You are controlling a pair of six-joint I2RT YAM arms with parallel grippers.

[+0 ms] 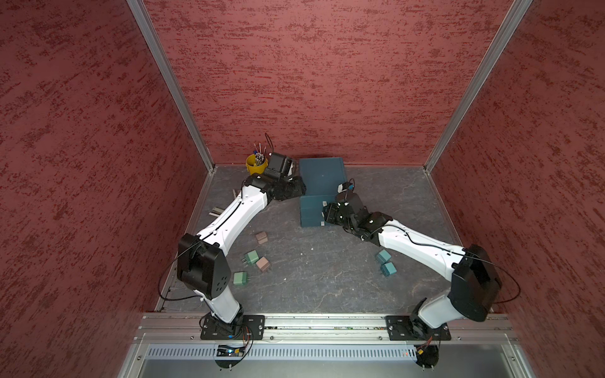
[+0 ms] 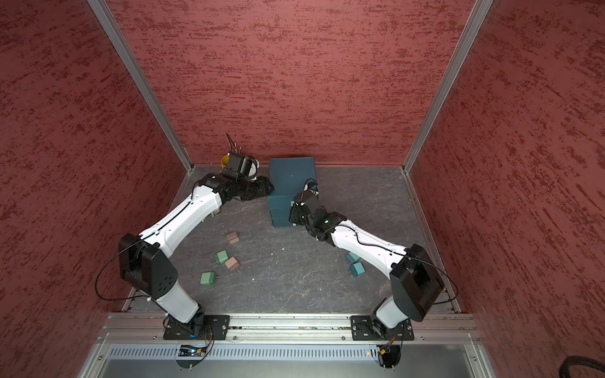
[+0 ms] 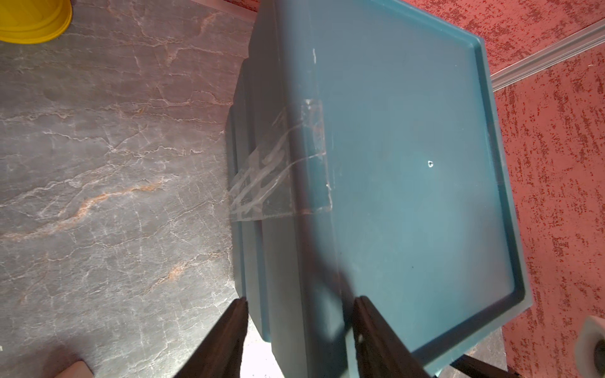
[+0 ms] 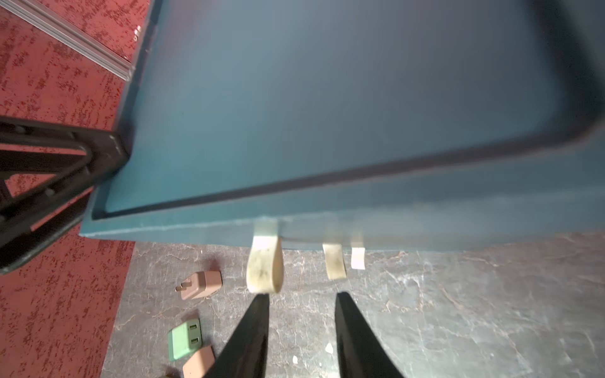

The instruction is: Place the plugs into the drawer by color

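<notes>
The blue-grey drawer cabinet stands at the back centre, its drawers appearing closed. In the left wrist view, my left gripper is open by the cabinet's left side, the top edge showing between its fingers; contact is unclear. My right gripper is open before the drawer fronts, just below the pale top handle in view, with nothing between its fingers. Two green plugs lie front left with two pinkish plugs. Two blue plugs lie front right.
A yellow cup of tools stands at the back left, beside the left arm. Pale flat pieces lie near the left wall. The table's front middle is clear.
</notes>
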